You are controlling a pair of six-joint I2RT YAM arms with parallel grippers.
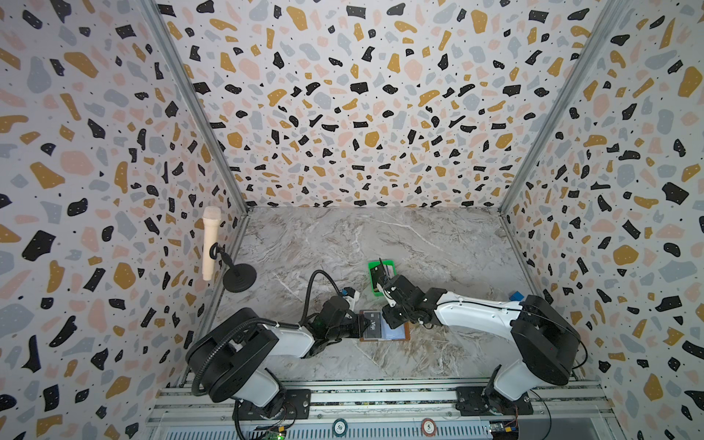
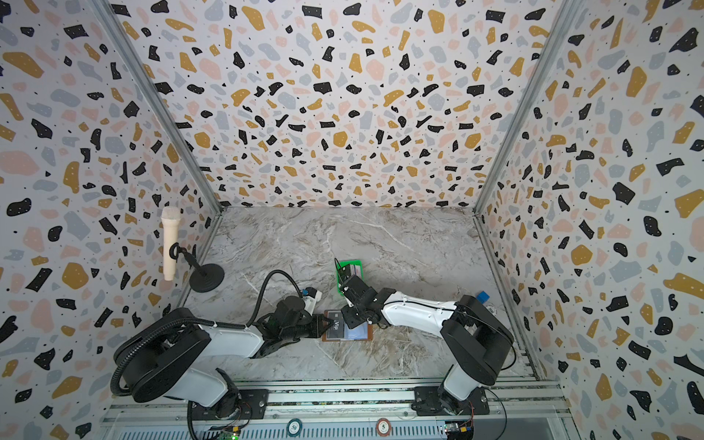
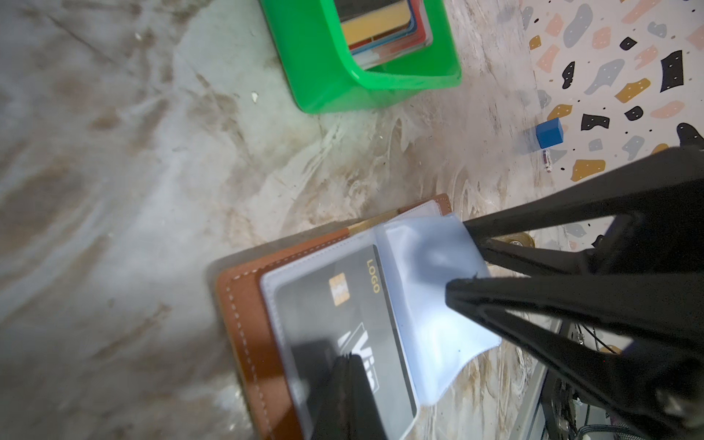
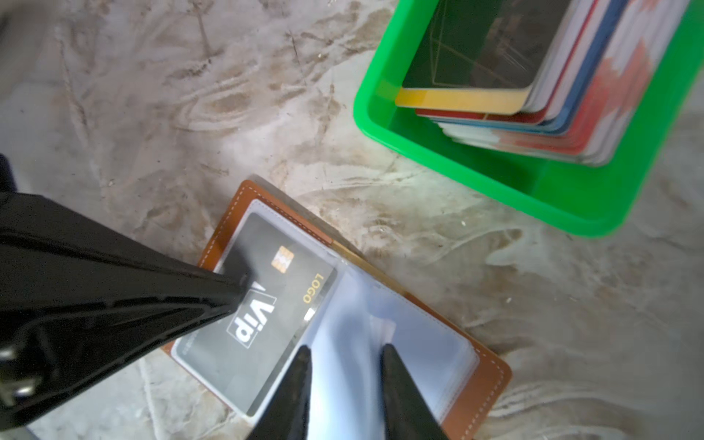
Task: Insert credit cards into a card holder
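Observation:
A brown card holder (image 3: 246, 330) lies on the marble table, a grey VIP card (image 4: 256, 293) in its left clear sleeve. My left gripper is shut, its tips over that card with nothing seen between them. My right gripper is at the pale translucent sleeve (image 3: 425, 308) on the holder's right half, its fingers part open around the raised flap. In the left wrist view its black fingers reach in from the right. Whether it grips the flap is unclear.
A green box (image 4: 469, 165) of stacked cards sits just behind the holder. A blue block (image 3: 548, 133) lies by the right wall. A microphone on a stand (image 1: 238, 277) is at the left. The back of the table is clear.

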